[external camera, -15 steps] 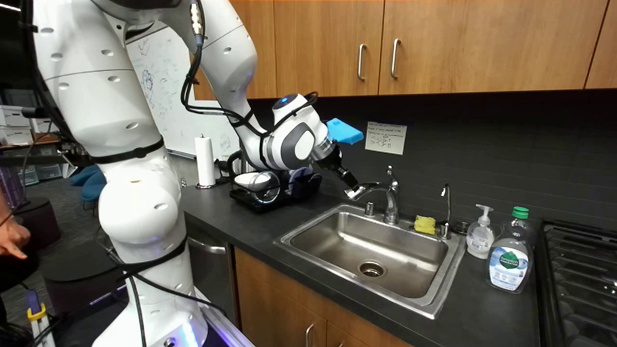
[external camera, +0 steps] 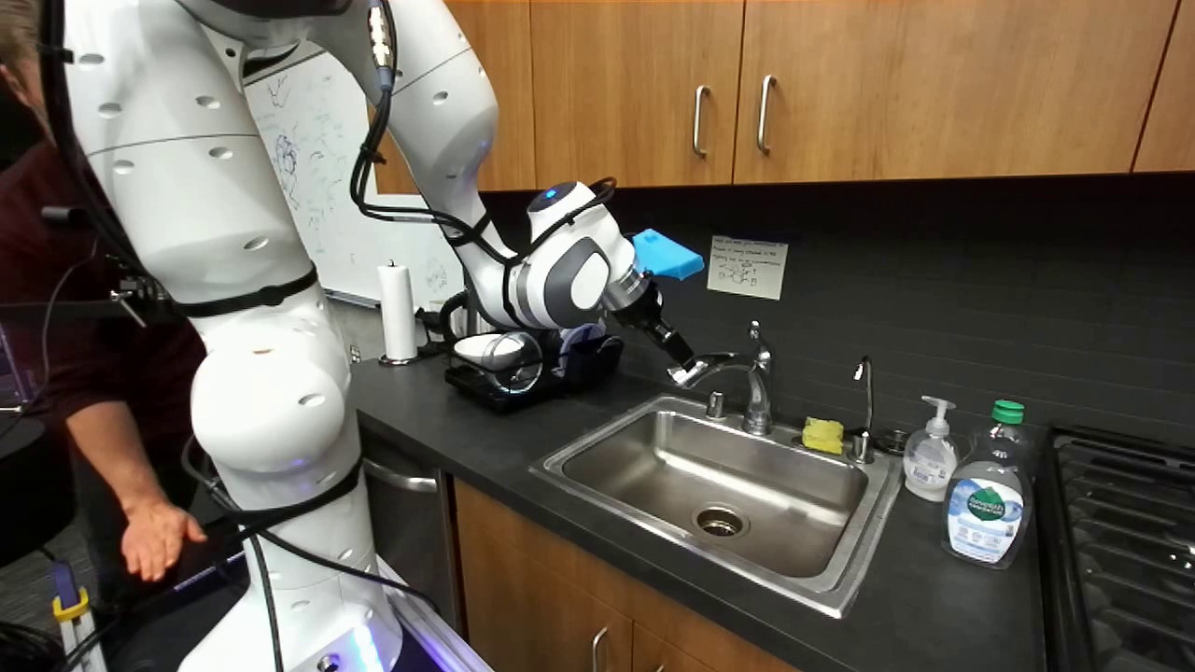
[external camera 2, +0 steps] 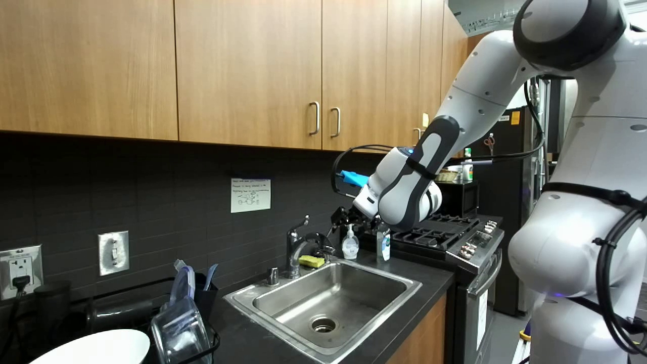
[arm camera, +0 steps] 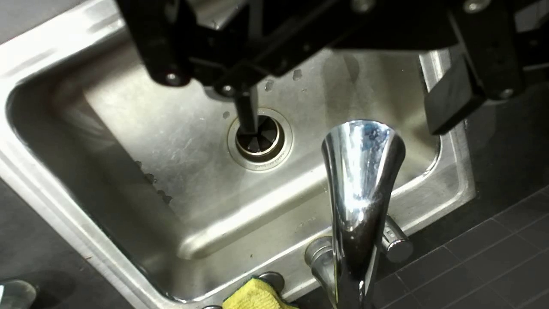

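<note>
In the wrist view my gripper stands open above the sink. One finger [arm camera: 247, 110] appears over the drain [arm camera: 260, 138], the other [arm camera: 455, 98] near the sink's edge. The chrome faucet [arm camera: 363, 190] points up into the gap between the fingers in this view; I cannot tell whether it touches them. From exterior view 1, the gripper [external camera: 678, 349] is right by the tip of the faucet's spout [external camera: 717, 363]. Nothing is held. The sink basin [external camera: 661, 476] is empty.
A yellow sponge [external camera: 823, 436] lies behind the sink. To the right stand a soap pump [external camera: 930, 459] and a dish soap bottle [external camera: 988, 504], then the stove [external camera: 1131, 538]. A dish rack [external camera: 527, 381] is left. A person's hand [external camera: 157, 539] shows beside the arm's base.
The arm and gripper look unmoved, as do the sink items. At the left, the person has stepped into view behind the arm, the hand now closer to its base.
</note>
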